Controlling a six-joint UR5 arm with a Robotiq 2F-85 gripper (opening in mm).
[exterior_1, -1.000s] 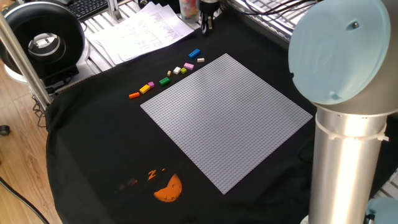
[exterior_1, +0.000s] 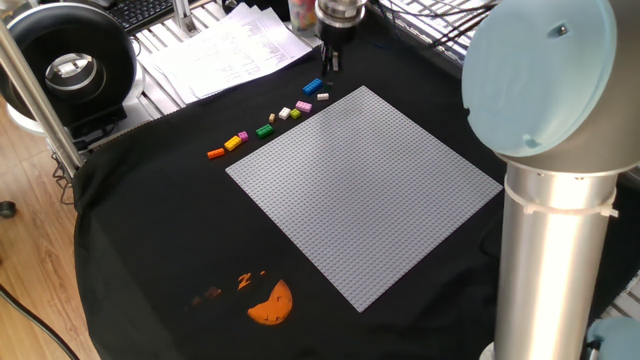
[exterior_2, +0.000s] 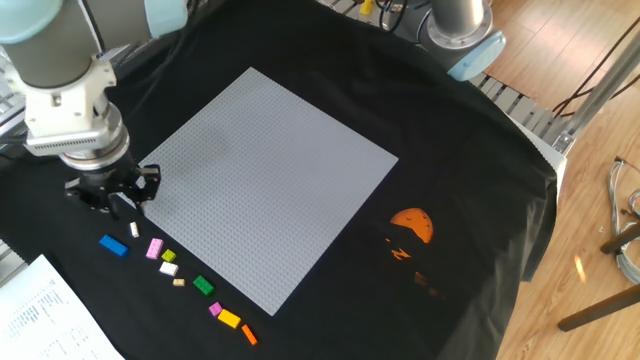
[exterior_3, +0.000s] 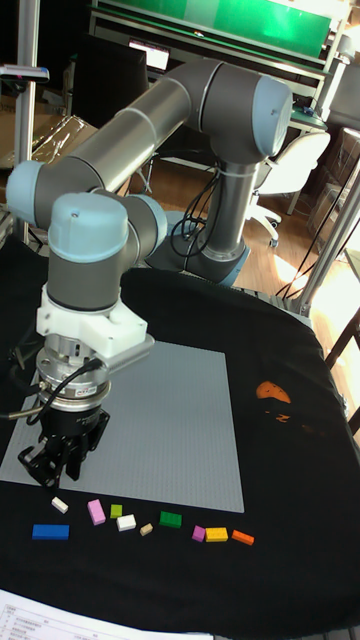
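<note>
A large grey studded baseplate (exterior_1: 365, 195) lies flat on the black cloth, with no bricks on it. Along one edge runs a loose row of small bricks: blue (exterior_2: 114, 245), small white (exterior_2: 134, 230), pink (exterior_2: 154, 248), lime (exterior_2: 169, 256), a larger white (exterior_2: 169, 268), tan (exterior_2: 179, 282), green (exterior_2: 203, 285), magenta (exterior_2: 215, 310), yellow (exterior_2: 229, 319) and orange (exterior_2: 249, 334). Above the blue end of this row hangs my gripper (exterior_3: 62, 476), pointing down. Its black fingers look spread, and nothing shows between them.
Printed papers (exterior_1: 225, 50) lie beyond the bricks at the table's edge. An orange cat print (exterior_1: 271, 303) marks the cloth, which is otherwise bare on that side. The arm's thick column (exterior_1: 560, 250) fills the right of exterior view 1.
In exterior view 1 my gripper has come lower in the picture, nearer the blue and small white bricks. Bricks and baseplate have stayed where they were.
</note>
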